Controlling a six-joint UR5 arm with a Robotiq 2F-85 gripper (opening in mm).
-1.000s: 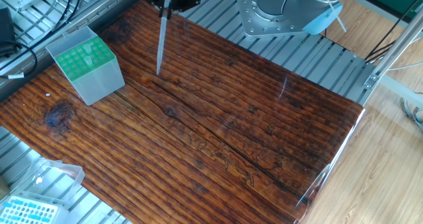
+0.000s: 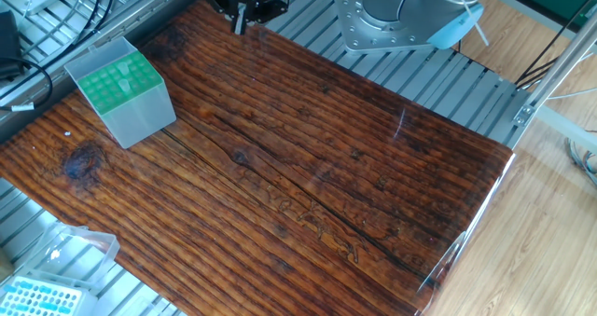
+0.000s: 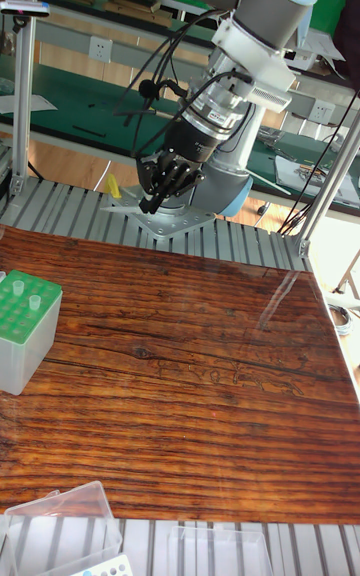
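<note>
My gripper [image 2: 241, 27] hangs over the far left edge of the wooden board [image 2: 308, 158], with its fingertips pointing down. In the other view, the dark gripper [image 3: 154, 201] is in front of the robot's base, beyond the board's far edge. Its fingers look close together, but whether a gap lies between them is unclear. No long clear tip shows below them. A frosted box [image 2: 140, 120] with a green top [image 2: 107, 85] stands upright at the board's left, apart from the gripper. Two clear tips [image 3: 34, 303] stick up from the green top.
At the near left lie a clear lid [image 2: 84, 251] and a white rack with blue dots [image 2: 37, 297], both off the board. The robot's base plate [image 2: 373, 32] is behind the far edge. The board's middle and right are bare.
One second ago a long clear tip hung from the gripper; now it is gone from view. The fingers now appear closer together. The box has not moved.
</note>
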